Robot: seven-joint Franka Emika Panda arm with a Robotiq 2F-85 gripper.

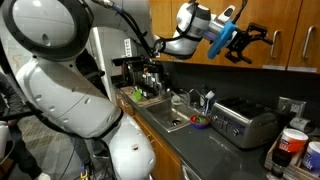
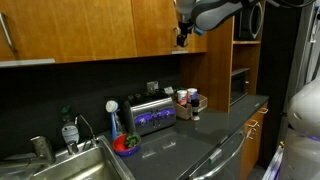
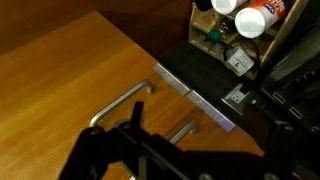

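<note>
In exterior view 1 my gripper (image 1: 258, 47) is raised high by the wooden upper cabinet (image 1: 224, 75), its fingers spread apart with nothing visible between them. A metal cabinet handle (image 1: 276, 43) appears close to the fingertips; whether they touch cannot be told. The wrist view looks onto the cabinet doors (image 3: 75, 70), with one bar handle (image 3: 122, 103) and a second handle (image 3: 183, 133) partly hidden by the dark gripper. Both doors look closed. Exterior view 2 has the gripper (image 2: 182, 37) near the right end of the upper cabinets.
Below stand a silver toaster (image 1: 243, 122) and a wooden crate (image 2: 200, 103) with cups and jars. A red bowl (image 2: 126, 147) sits by the sink (image 2: 78, 170). The front counter (image 2: 190, 142) is largely clear.
</note>
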